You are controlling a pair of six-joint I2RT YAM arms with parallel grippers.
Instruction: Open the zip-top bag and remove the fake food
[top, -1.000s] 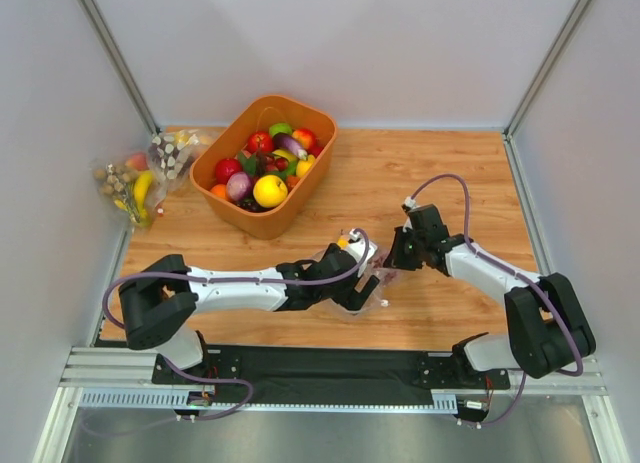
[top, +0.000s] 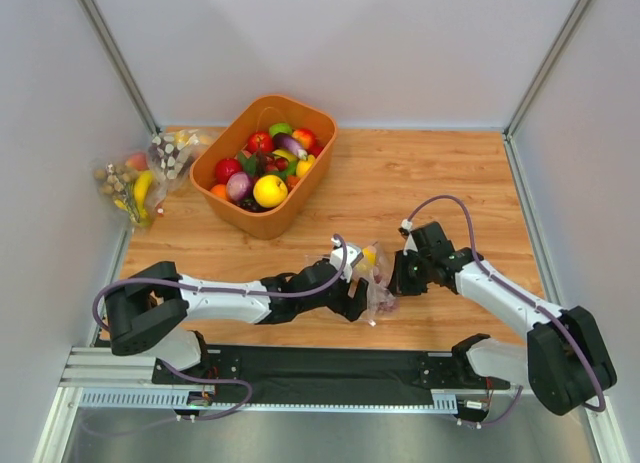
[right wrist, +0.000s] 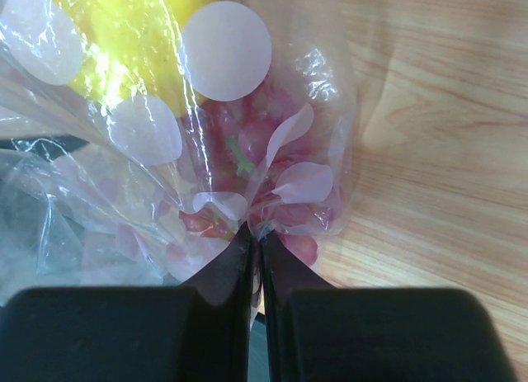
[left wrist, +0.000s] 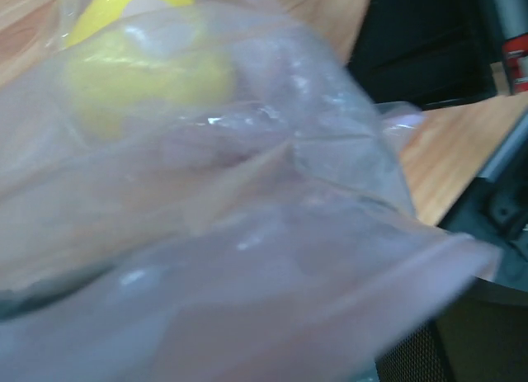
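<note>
The clear zip top bag lies between my two grippers, with a yellow food piece and red grapes inside. In the right wrist view my right gripper is shut on a gathered fold of the bag's plastic, just by the grapes. From above, my left gripper is at the bag's left side, its fingers apart. Cloudy plastic fills most of the left wrist view, covering one finger; the other finger shows at lower right. Whether the bag's mouth is open cannot be made out.
An orange bin full of fake fruit and vegetables stands behind the left arm. Two more filled bags, one with a banana and one with dark pieces, lie at the far left. The table's back right is bare.
Over the last second the right gripper came slightly toward the table's front. My left gripper shifted and turned about the bag, and more of the yellow piece now shows from above.
</note>
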